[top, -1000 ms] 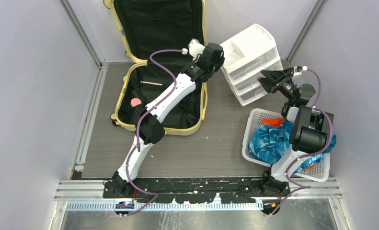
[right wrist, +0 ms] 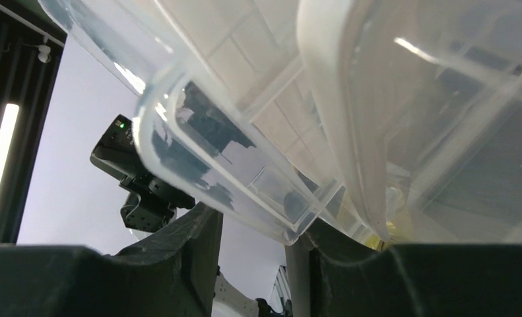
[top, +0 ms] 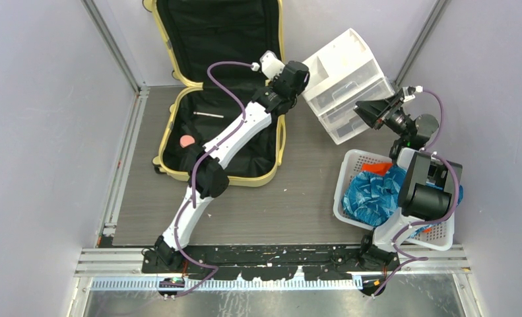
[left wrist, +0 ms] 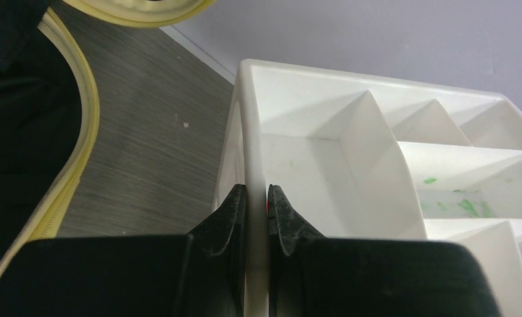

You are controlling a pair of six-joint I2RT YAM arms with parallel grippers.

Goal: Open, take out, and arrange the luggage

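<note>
A white organizer (top: 337,59) with clear drawers is held tilted at the back right. My left gripper is shut on the upright edge of its compartmented top, seen close in the left wrist view. My right gripper (top: 365,112) is at the clear drawers on its front; in the right wrist view a drawer (right wrist: 225,165) reaches down to between its fingertips, which stand apart, and whether they touch it is unclear. The yellow suitcase (top: 280,148) lies open at left, with a pink round item (top: 187,141) and a thin white stick (top: 208,114) inside.
A white basket (top: 342,181) with blue fabric (top: 370,198) and orange items (top: 375,168) sits at front right, under the right arm. Bare floor (top: 304,205) lies between suitcase and basket. Walls close in at back and sides.
The organizer has shifted and tilted slightly. My right gripper has moved a little left along its front, after rising slightly. My left gripper keeps its hold.
</note>
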